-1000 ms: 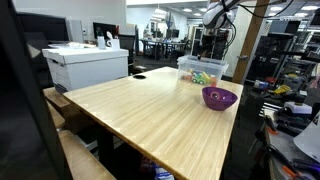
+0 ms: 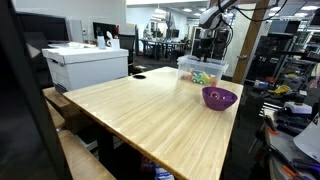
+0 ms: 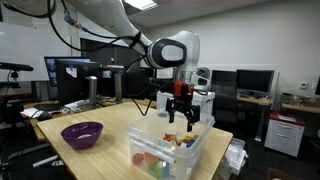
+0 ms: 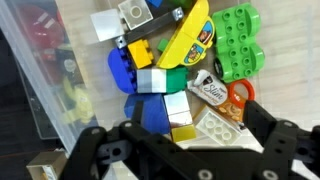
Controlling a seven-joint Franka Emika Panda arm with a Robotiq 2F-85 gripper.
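My gripper points down over a clear plastic bin [image 3: 150, 134] of toy blocks. Its two black fingers stand wide apart, with blocks visible below the gap and none seen held. Under it in the wrist view lie a blue block [image 4: 148, 112], a white block [image 4: 176, 104], a cream block [image 4: 215, 127] and orange scissors [image 4: 240, 92]. Farther up are a yellow piece [image 4: 186, 42] and green bricks [image 4: 236, 42]. A purple bowl [image 2: 220, 97] stands on the table apart from the bin; something small inside it is unclear.
The bin's clear wall [image 4: 58, 62] runs along the left of the wrist view. The wooden table [image 2: 140, 110] is largely bare on the side away from the bin. Behind are a white cabinet [image 2: 90, 68] and desks with monitors.
The arm has shifted slightly above the bin. The bowl and bin stay where they were.
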